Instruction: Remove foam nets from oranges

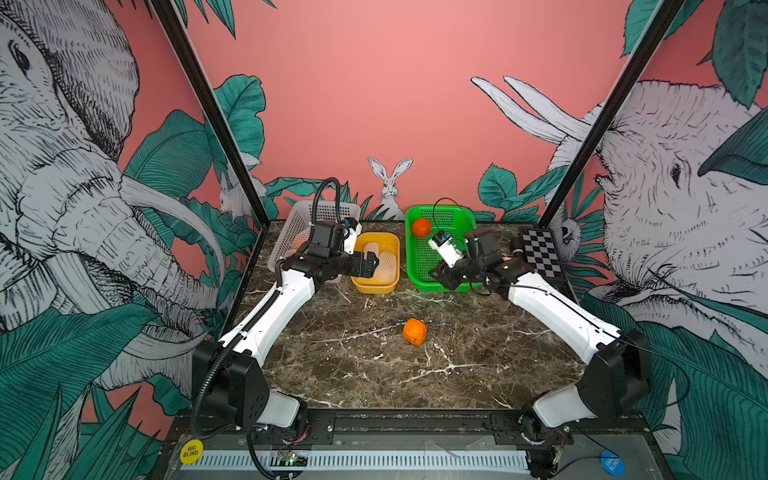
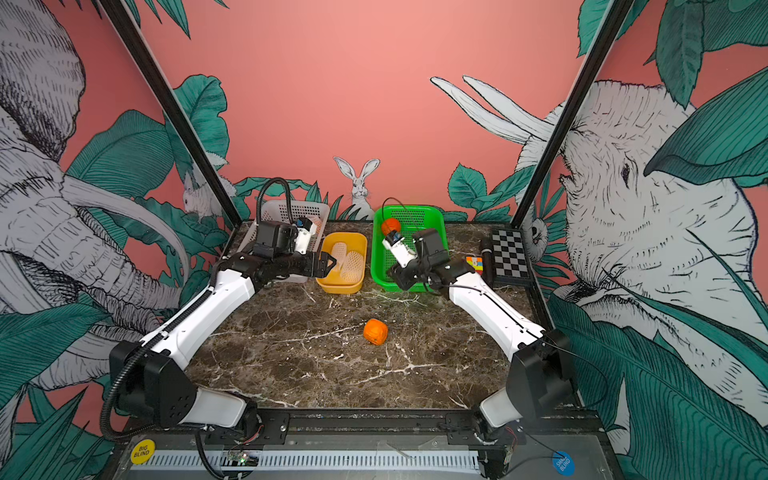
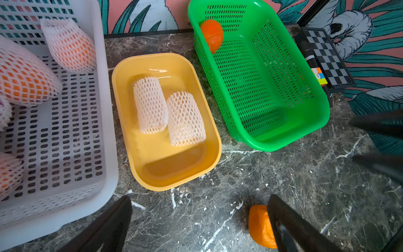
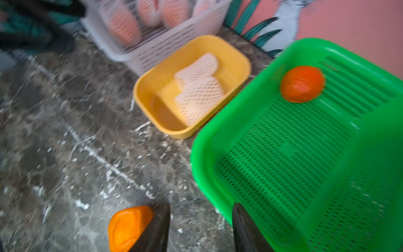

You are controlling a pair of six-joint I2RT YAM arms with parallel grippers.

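Note:
A bare orange (image 1: pixel 414 331) sits on the marble table; another orange (image 4: pixel 302 84) lies in the far left corner of the green basket (image 3: pixel 257 143). The yellow bin (image 3: pixel 126 147) holds two empty white foam nets (image 3: pixel 151 105). Netted oranges (image 3: pixel 25 77) lie in the grey basket (image 3: pixel 110 147) at the left. My left gripper is open, with nothing between its fingers, near the yellow bin. My right gripper hangs by the green basket's near side. Its fingers stand a moderate way apart, and no object shows between them.
A checkered board (image 1: pixel 542 254) and a black cylinder (image 2: pixel 487 261) stand right of the green basket, with a colourful cube (image 2: pixel 474 263) partly hidden by the right arm. The front of the table is clear around the loose orange.

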